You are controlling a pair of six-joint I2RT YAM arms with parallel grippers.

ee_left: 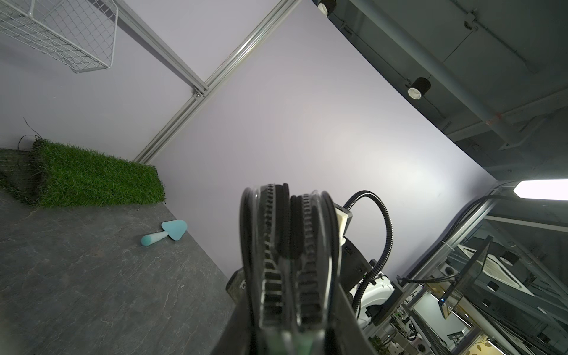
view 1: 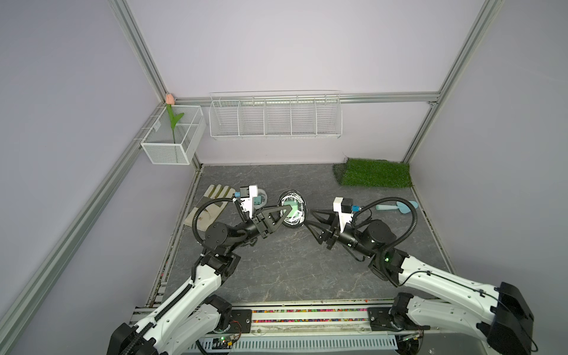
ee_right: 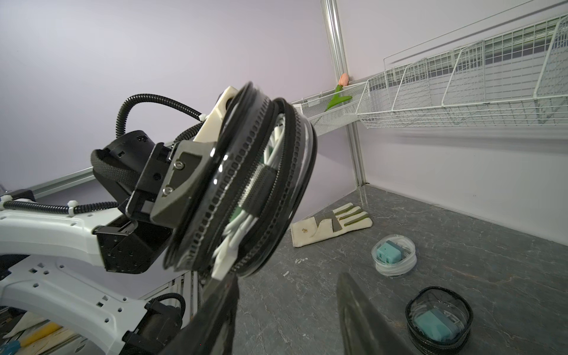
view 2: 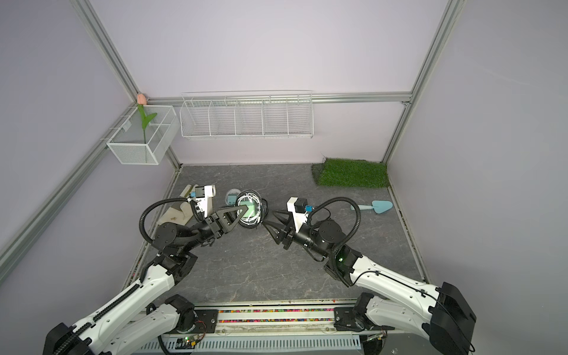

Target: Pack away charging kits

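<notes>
My left gripper [view 1: 288, 211] is shut on a round clear case [ee_right: 260, 177] with black zipper edges, held upright above the table. In the right wrist view its rim gapes; a white cable [ee_right: 227, 251] with its end poking out and something pale green show inside. Edge-on, the zipper halves of the case [ee_left: 290, 236] fill the middle of the left wrist view. My right gripper [view 2: 270, 218] is open beside the case, nothing between its fingers. On the table lie a white-rimmed round case [ee_right: 393, 255] and a black-rimmed one [ee_right: 439, 322], each with a teal block inside.
A work glove [ee_right: 331, 226] lies at the table's left. Artificial grass [view 1: 377, 172] and a blue trowel [view 1: 402, 206] are at the right. Divided wire baskets [view 1: 275, 116] hang on the back wall; a white basket [view 1: 168, 155] at left holds a tulip [view 1: 173, 118]. The front table is clear.
</notes>
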